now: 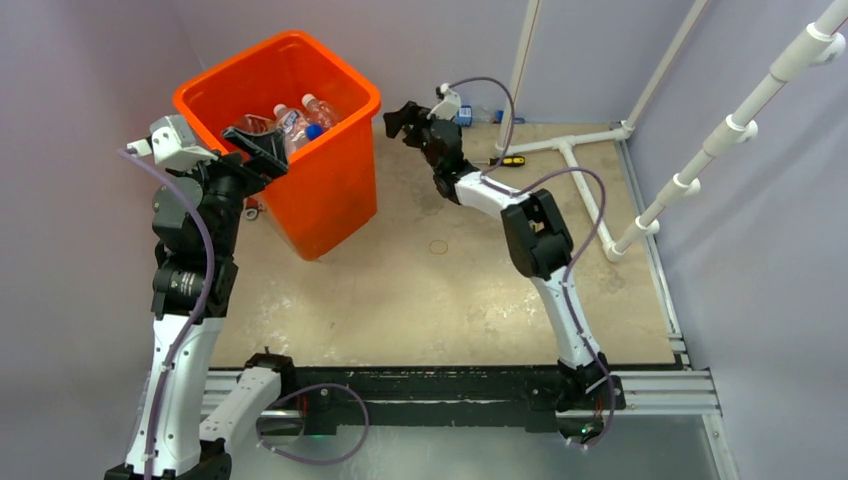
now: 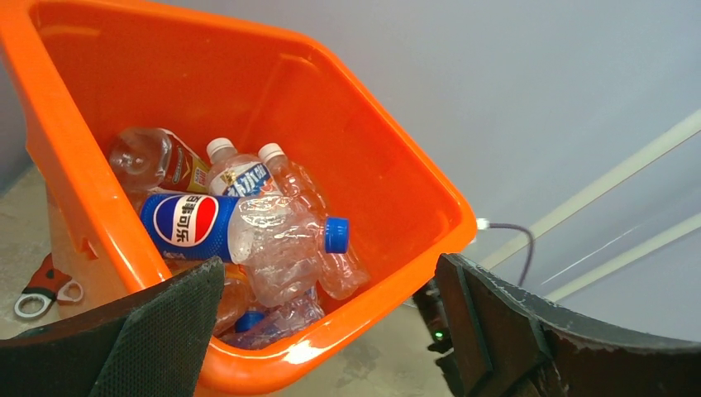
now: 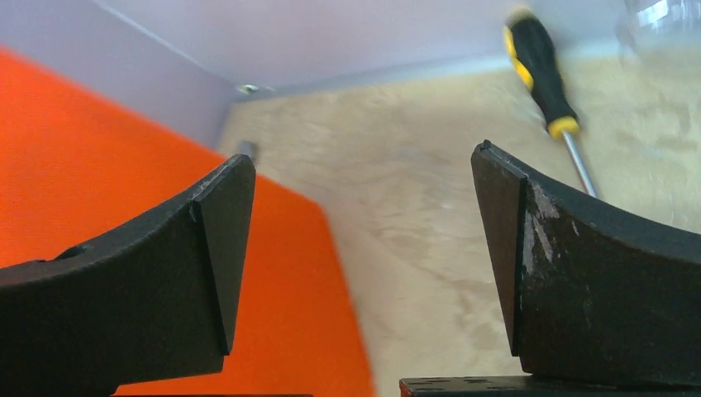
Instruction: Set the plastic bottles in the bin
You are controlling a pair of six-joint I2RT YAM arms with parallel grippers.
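Note:
Inside the orange bin (image 1: 347, 185), several clear plastic bottles lie together, among them a Pepsi bottle (image 2: 192, 225) with a blue cap and a white-capped bottle (image 2: 241, 175). Over the bin's near left rim, my left gripper (image 1: 262, 150) is open and empty. Just right of the bin, toward the back wall, my right gripper (image 1: 396, 120) is also open; only bare floor and part of the bin show between its fingers. Behind the right wrist, a bottle with a blue label (image 1: 463, 115) is partly visible by the white pipe.
A yellow-black screwdriver (image 1: 508, 161) lies near the white pipe frame (image 1: 590, 200), which bounds the right side. Red-handled scissors (image 2: 51, 285) lie left of the bin. The middle of the board is mostly clear, with a thin ring (image 1: 438, 247) on it.

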